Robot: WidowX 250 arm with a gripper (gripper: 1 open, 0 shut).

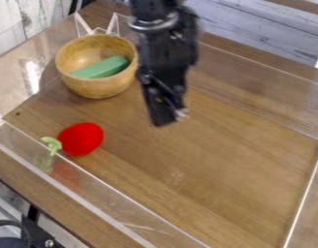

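Observation:
My gripper [167, 108] hangs over the middle of the wooden tray, dark and blurred, so the state of its fingers is unclear. Left of it a wooden bowl [84, 87] holds a green block [97, 68]. A red object with a pale green stem [81, 139], like a toy pepper or tomato, lies on the tray at the left front.
The wooden surface [233, 179] is otherwise clear at the right and front. Transparent low walls edge it at the front left and the right.

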